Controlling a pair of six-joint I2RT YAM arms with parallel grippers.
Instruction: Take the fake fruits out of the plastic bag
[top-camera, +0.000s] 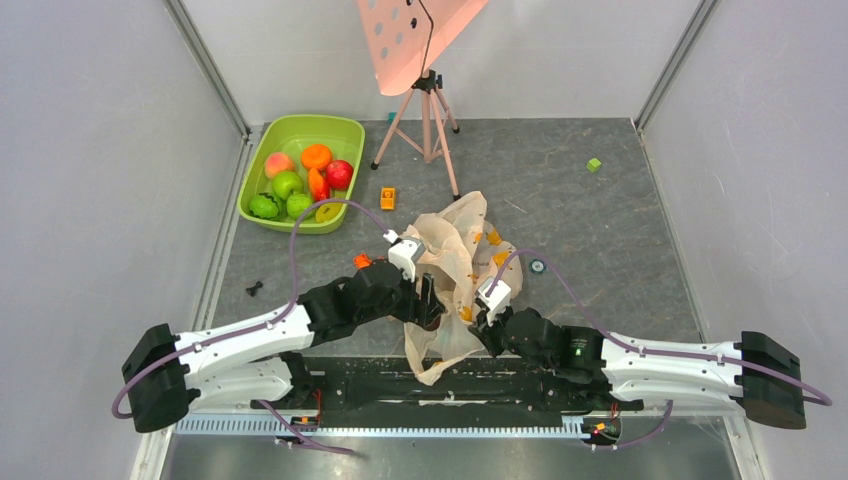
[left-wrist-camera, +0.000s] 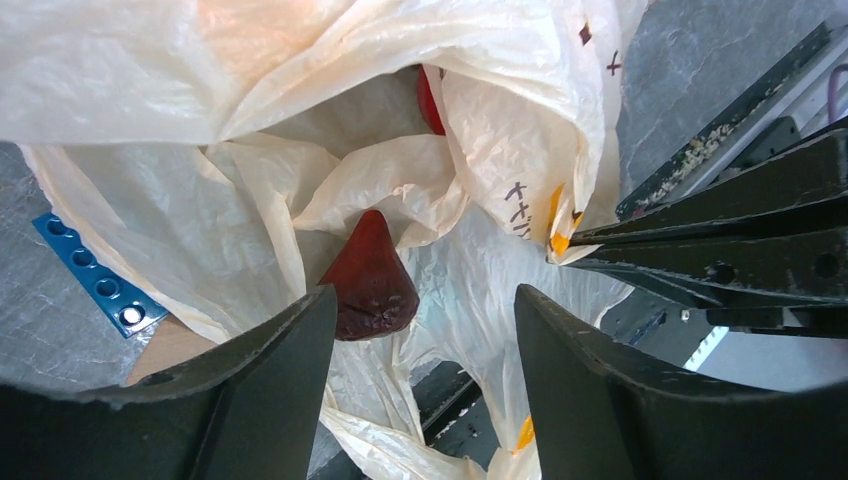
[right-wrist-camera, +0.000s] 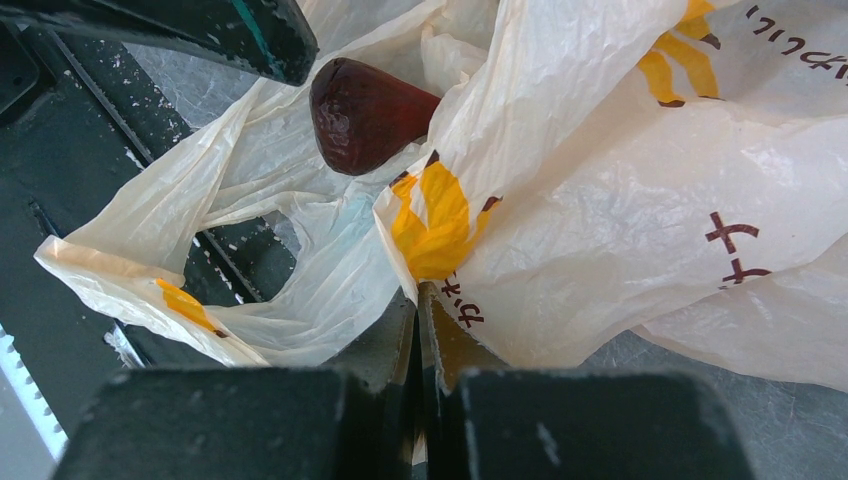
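Observation:
The crumpled cream plastic bag (top-camera: 455, 240) lies in the middle front, its mouth toward the arms. In it a dark red pear-shaped fruit (left-wrist-camera: 368, 290) (right-wrist-camera: 365, 115) shows, and a bit of another red thing (left-wrist-camera: 428, 100) peeks from deeper folds. My left gripper is open above the pear-shaped fruit, a fingertip on either side, nothing held. My right gripper is shut on the bag's edge beside the yellow print, holding the side of the opening.
A green bin (top-camera: 250, 210) of fruits stands back left. An orange block (top-camera: 388, 198), an orange piece (top-camera: 362, 260), a green cube (top-camera: 594, 164) and a small round thing (top-camera: 537, 266) lie around. A pink tripod stands behind. The right floor is mostly clear.

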